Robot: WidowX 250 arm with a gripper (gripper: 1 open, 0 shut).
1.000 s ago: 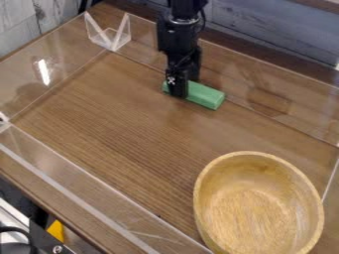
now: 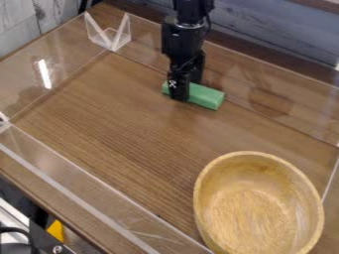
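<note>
A dark robot gripper (image 2: 181,83) reaches down from the top middle of the camera view, its fingertips low over a green block (image 2: 204,97) that lies on the wooden table (image 2: 113,149). The fingers cover the left part of the block; whether they are closed on it cannot be made out.
A large pale yellow bowl (image 2: 259,213) sits at the front right. A clear plastic holder (image 2: 109,30) stands at the back left. The left and middle of the table are otherwise bare, and the table's left edge runs down toward the front.
The gripper has shifted very slightly over the block; the block and the other things appear to stay in place.
</note>
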